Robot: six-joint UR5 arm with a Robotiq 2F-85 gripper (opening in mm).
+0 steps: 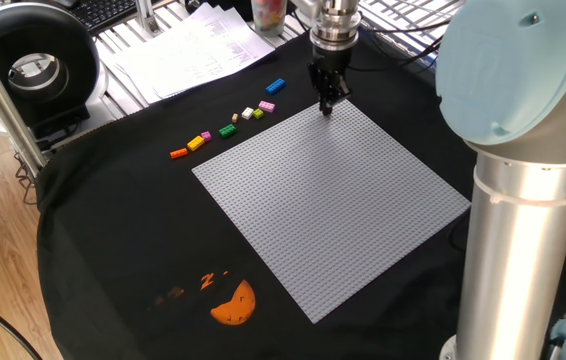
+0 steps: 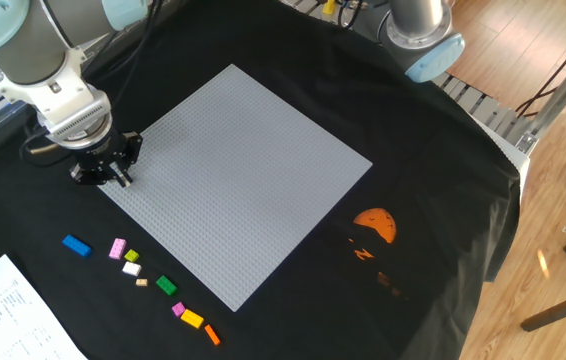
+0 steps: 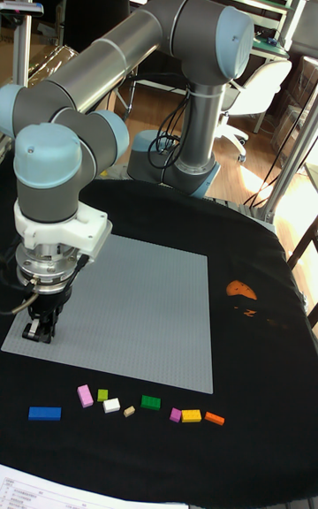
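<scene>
A large grey baseplate (image 1: 328, 205) lies flat on the black cloth, its studs bare wherever it shows. Over its corner nearest the blue brick, my black gripper (image 2: 123, 180) points down, its tips close to the surface; whether they touch it is unclear. The fingers are small and dark, so neither their gap nor anything between them can be made out. Along one side of the plate lie loose bricks: blue (image 2: 77, 245), pink (image 2: 117, 248), lime (image 2: 132, 256), white (image 2: 131, 269), tan (image 2: 141, 282), green (image 2: 166, 285), magenta (image 2: 178, 310), yellow (image 2: 192, 319) and orange (image 2: 212, 335).
Beyond the bricks, paper sheets (image 1: 195, 52) rest at the table's edge, near a clear cup (image 1: 268, 15). An orange printed patch (image 1: 234, 303) marks the cloth on another side of the plate. Cables hang beside the wrist. Most cloth around the plate is free.
</scene>
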